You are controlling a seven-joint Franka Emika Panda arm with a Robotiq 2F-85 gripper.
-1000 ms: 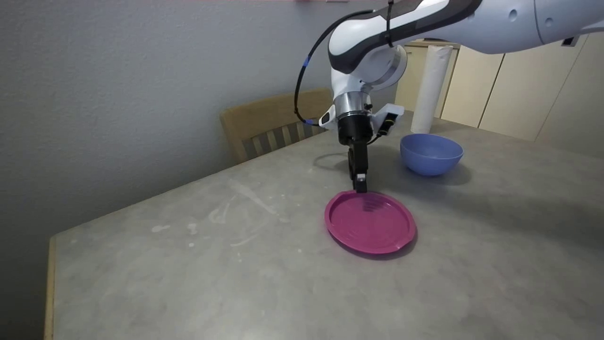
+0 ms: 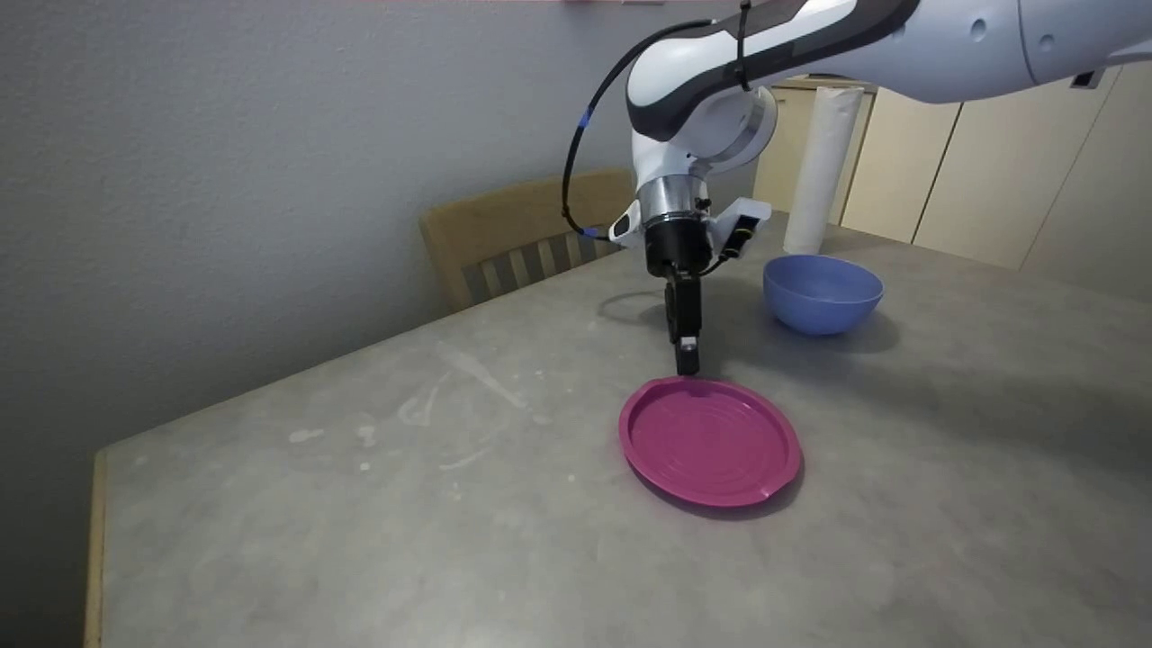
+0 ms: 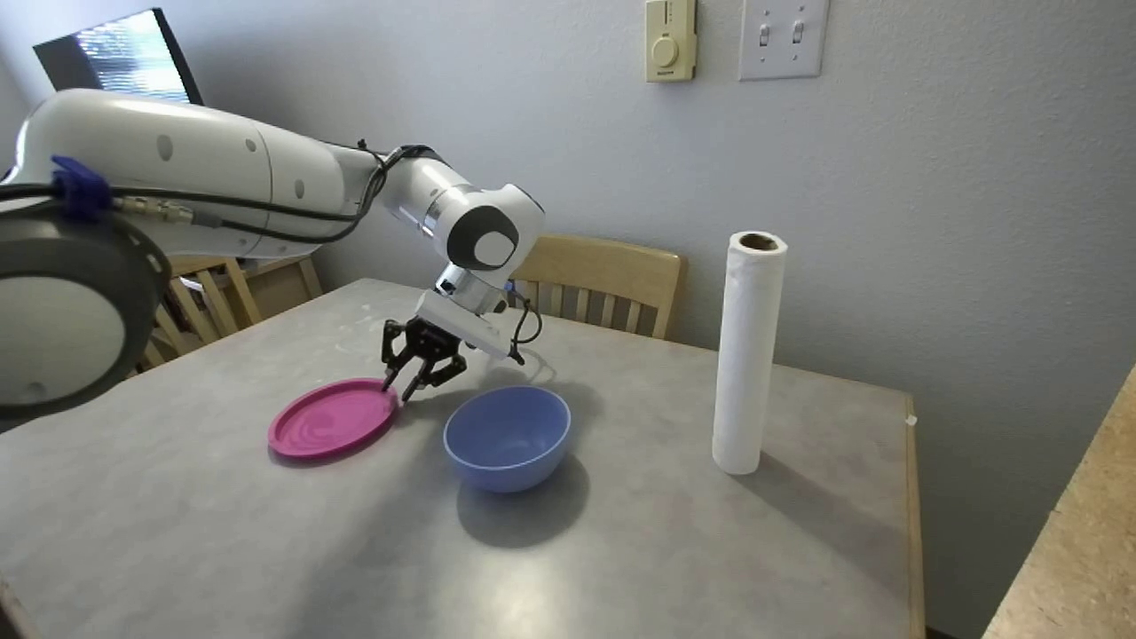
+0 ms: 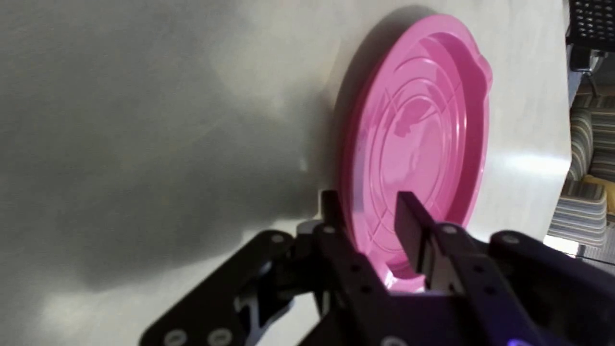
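Note:
A pink plate (image 2: 709, 443) with a raised rim lies on the grey table, below my gripper (image 2: 687, 373) in exterior view 1. In exterior view 2 the gripper (image 3: 396, 392) points down at the edge of the plate (image 3: 332, 419) that faces the bowl. The wrist view shows my fingers parted, one near the outside of the plate's rim and one over its inside. A gap shows between the fingers and the plate (image 4: 416, 132) is not clamped. Whether a fingertip touches the rim I cannot tell.
A blue bowl (image 3: 508, 438) stands close to the gripper. Farther off, a white paper roll (image 3: 750, 351) stands upright. A wooden chair (image 2: 518, 232) is against the table's far edge. The table's left part is clear in exterior view 1.
The plate has shifted slightly toward the camera in exterior view 1, away from my fingertips, and sits a little lower in the picture. The arm and bowl look unmoved.

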